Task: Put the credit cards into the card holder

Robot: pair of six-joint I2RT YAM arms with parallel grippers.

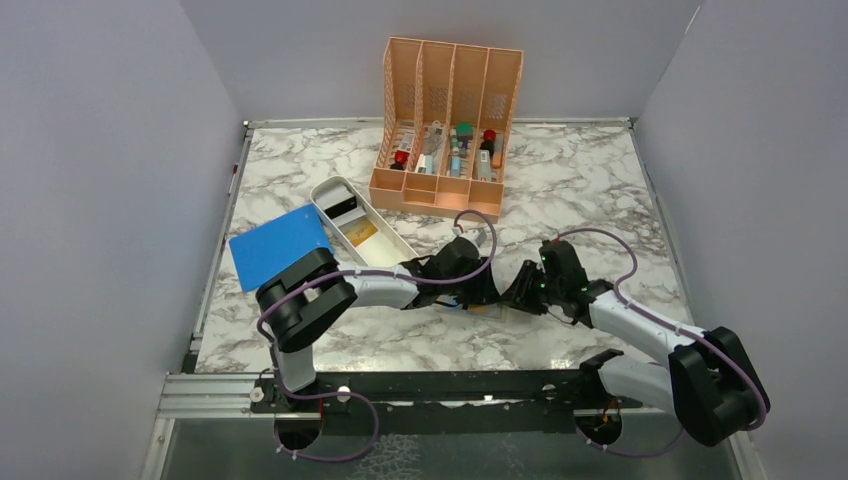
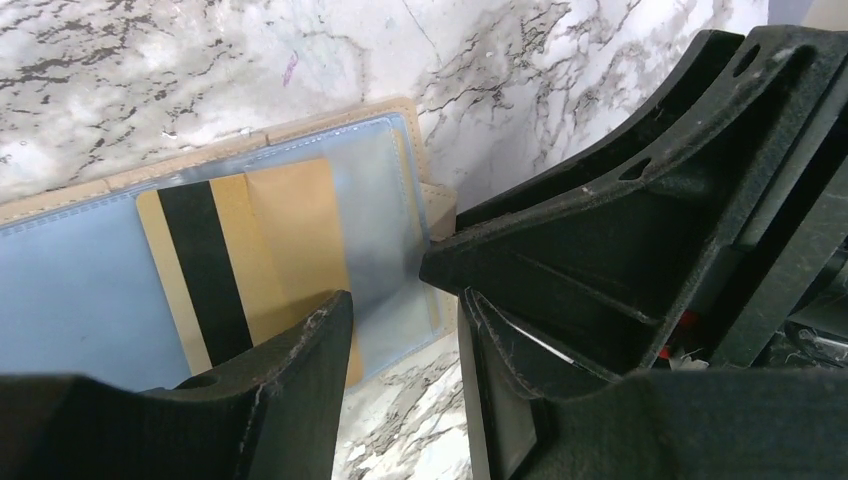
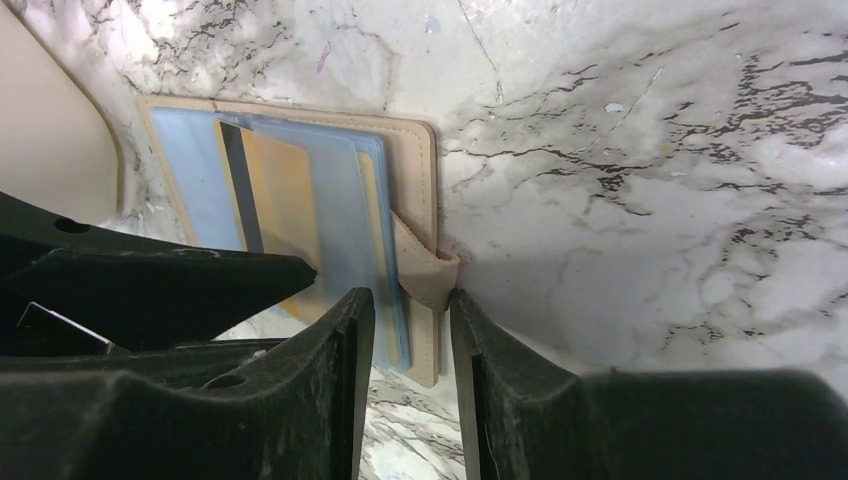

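Observation:
The card holder (image 2: 90,280), pale blue with a stitched beige border, lies on the marble table under both grippers. A yellow card with a black stripe (image 2: 295,230) lies across its blue face; I cannot tell whether it is inside a pocket. My left gripper is partly open over the holder's right part, with nothing gripped. At the holder's right edge my right gripper stands partly open, its fingers around a raised beige flap (image 3: 428,268) whose tip meets one finger. The top view mostly hides the holder behind the grippers.
A cream tray (image 1: 395,240) with several cards stands behind the left arm, beside a blue sheet (image 1: 275,245). An orange compartment rack (image 1: 440,195) stands at the back. The two grippers are very close together. Marble at the right rear is clear.

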